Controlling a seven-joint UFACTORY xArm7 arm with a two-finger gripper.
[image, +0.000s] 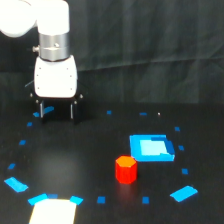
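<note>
A red hexagonal block (126, 172) stands upright on the black table, right of the middle and toward the front. Behind it and to its right lies a blue square tray (135, 154) with a pale blue and white inside. My gripper (57, 112), under the white arm at the upper left, points down with its two dark fingers (72, 111) spread wide. It is open, and nothing shows between the fingers. Block and tray are both well to its right, apart from it.
A cream square (52, 212) is cut off by the bottom edge at the left. Blue tape pieces (184, 193) and small blue marks are scattered over the table. Bare black surface fills the middle left. A dark curtain (150, 50) hangs behind.
</note>
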